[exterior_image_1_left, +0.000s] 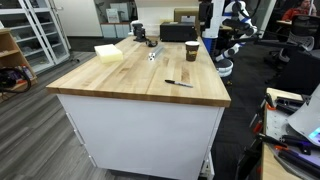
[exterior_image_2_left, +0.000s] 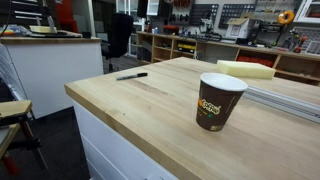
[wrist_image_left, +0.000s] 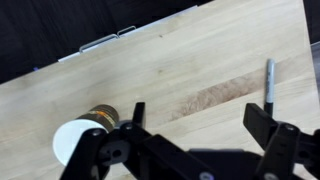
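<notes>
In the wrist view my gripper is open above the wooden tabletop, its two fingers wide apart and only bare wood between them. A paper cup (wrist_image_left: 74, 142), white inside with a dark brown outside, stands beyond the left finger. To the right, past the other finger, lies a dark marker (wrist_image_left: 269, 84). The second exterior view shows the cup (exterior_image_2_left: 217, 101) upright and the marker (exterior_image_2_left: 132, 76) lying near the table edge. From the first exterior view, the cup (exterior_image_1_left: 191, 51) and marker (exterior_image_1_left: 180, 84) are well apart.
A pale yellow block (exterior_image_1_left: 110, 50) rests on the table's far left part. A metal rail (exterior_image_2_left: 285, 104) lies on the tabletop behind the cup. Much of the wooden tabletop (exterior_image_1_left: 120, 75) is clear. Dark equipment (exterior_image_1_left: 180, 32) stands behind the table.
</notes>
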